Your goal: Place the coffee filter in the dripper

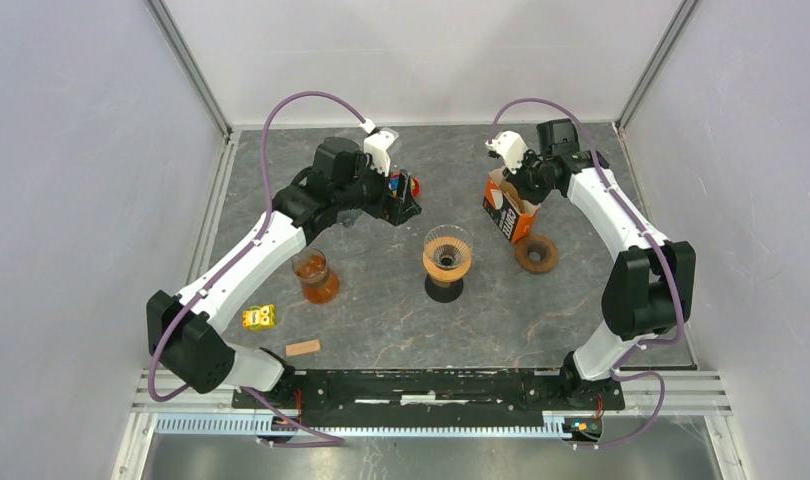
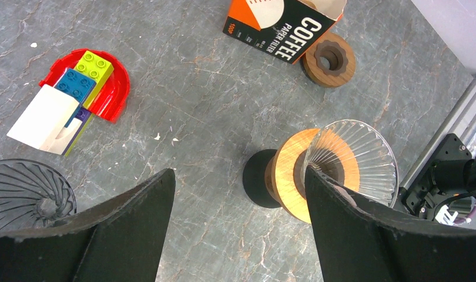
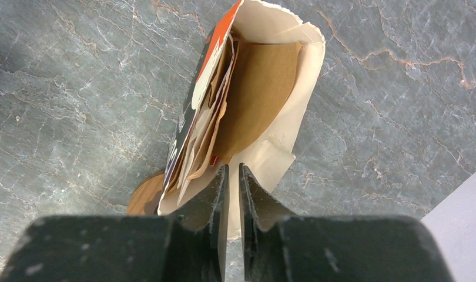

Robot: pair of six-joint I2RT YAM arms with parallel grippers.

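Observation:
The orange coffee filter box (image 1: pixel 506 215) stands at the right of the worktop. In the right wrist view it holds several brown paper filters (image 3: pixel 259 88). My right gripper hangs over the box's near end, its fingertips close together with a narrow gap, below the filters. The clear ribbed dripper (image 2: pixel 365 164) rests on a wooden-ringed stand (image 1: pixel 448 265) at the centre. My left gripper is open above the worktop to the left of the dripper, nothing between its fingers.
A glass carafe (image 1: pixel 316 280) stands at the left, with a yellow item (image 1: pixel 259 317) and a wooden strip (image 1: pixel 302 347) nearby. A wooden ring (image 1: pixel 536 262) lies before the box. A red tray with bricks (image 2: pixel 115 88) sits at the back, near a dark ribbed cone (image 2: pixel 30 194).

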